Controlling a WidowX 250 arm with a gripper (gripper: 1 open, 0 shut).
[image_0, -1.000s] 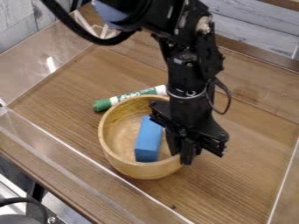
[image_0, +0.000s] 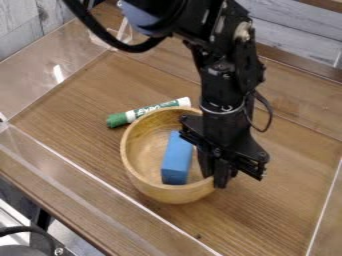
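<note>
My black gripper (image_0: 219, 172) is down at the right rim of a tan round bowl (image_0: 143, 158), its fingers apparently shut on that rim; the fingertips are partly hidden. A blue block (image_0: 175, 160) lies inside the bowl, left of the gripper. A green and white marker (image_0: 147, 111) lies on the wooden surface just behind the bowl.
The wooden tray floor (image_0: 274, 205) is clear to the right and at the back left. Clear walls edge the tray at left and front, a wooden wall (image_0: 301, 62) at the back. Dark cables show at the lower left, outside it.
Compared with a second ago, the gripper and bowl have shifted slightly to the right, the blue block along with them. Little else differs.
</note>
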